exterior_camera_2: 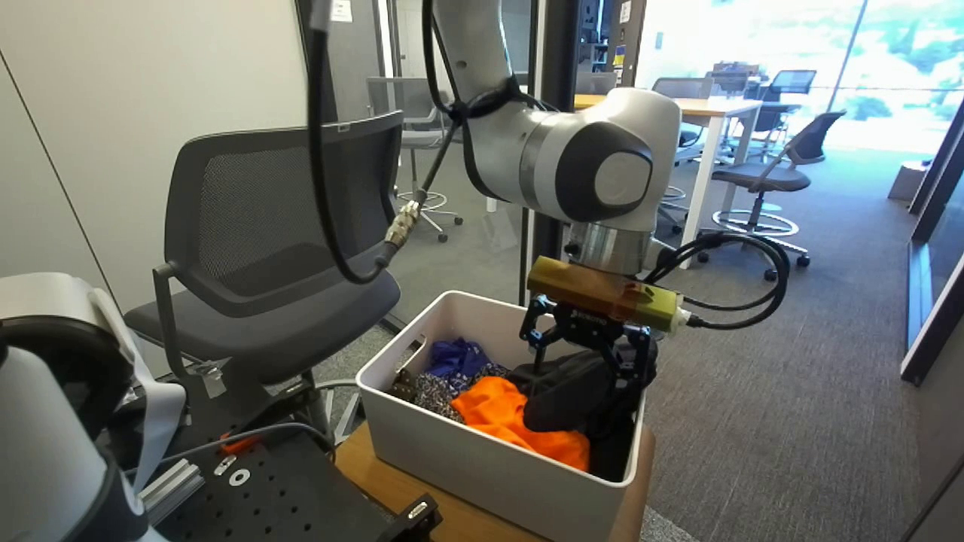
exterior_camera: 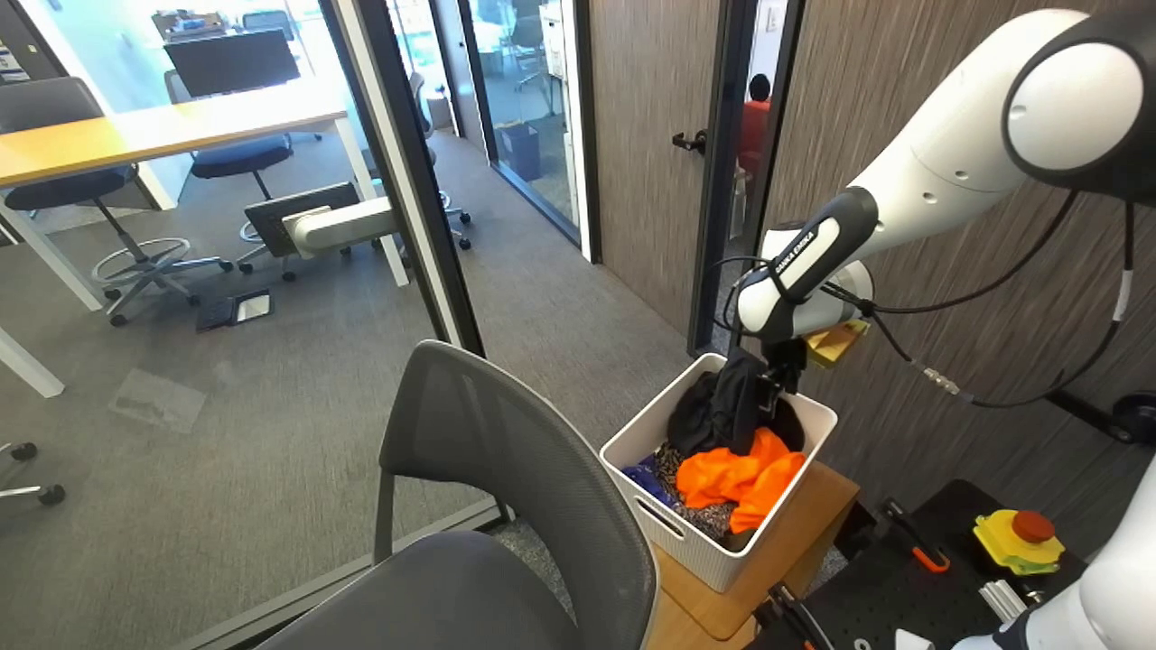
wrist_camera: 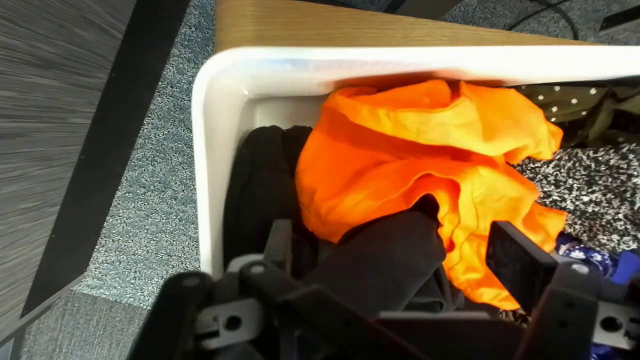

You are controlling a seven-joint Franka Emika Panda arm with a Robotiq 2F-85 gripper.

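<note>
My gripper is open, its two fingers wide apart over the black cloth (wrist_camera: 384, 252) in the wrist view. In exterior view 2 the gripper (exterior_camera_2: 587, 366) is down at the far right end of the white basket (exterior_camera_2: 506, 479), around the bunched black cloth (exterior_camera_2: 578, 388); whether a finger touches it I cannot tell. An orange cloth (wrist_camera: 384, 162) lies beside and partly under the black one. A speckled cloth (wrist_camera: 594, 180) and a blue one (exterior_camera_2: 456, 357) fill the other end.
The basket stands on a wooden surface (exterior_camera: 807, 520). A grey mesh chair (exterior_camera: 509, 466) is close beside it. A black perforated bench (exterior_camera: 867, 585) holds a yellow box with a red button (exterior_camera: 1019, 536). Wall and door panels (exterior_camera: 921, 271) rise behind the arm.
</note>
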